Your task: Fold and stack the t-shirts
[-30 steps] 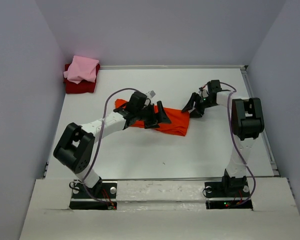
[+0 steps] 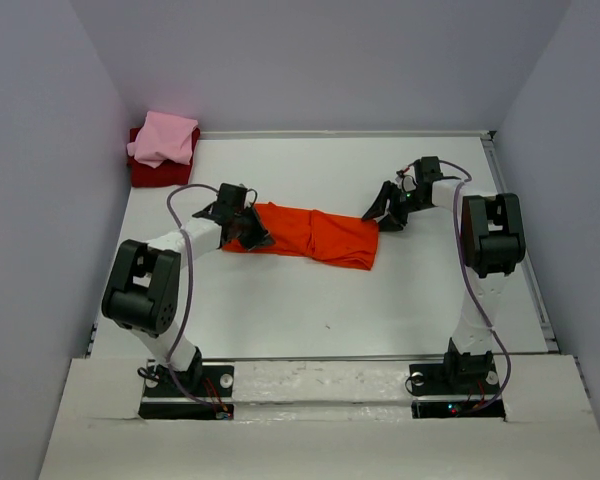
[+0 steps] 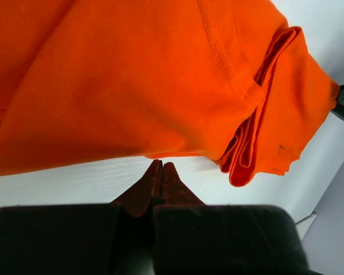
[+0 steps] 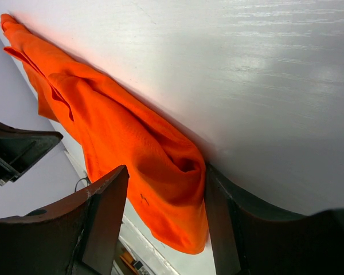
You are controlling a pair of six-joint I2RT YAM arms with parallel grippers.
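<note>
An orange t-shirt [image 2: 335, 240] lies in a long folded strip across the middle of the white table, with bunched layers [image 3: 246, 149] toward its right part. My left gripper [image 2: 264, 240] is over the left part of the shirt, shut, with nothing visible between its fingertips. My right gripper stands open at the shirt's right end, its fingers either side of an orange corner, one finger touching the cloth.
At the back left, a pink folded cloth [image 2: 163, 137] lies on a dark red one [image 2: 160, 176]. The front of the table [image 2: 310, 315] and the back middle are clear.
My left gripper has moved left along the shirt and gone from open to shut; more of the shirt's middle now shows. The right arm has barely moved.
</note>
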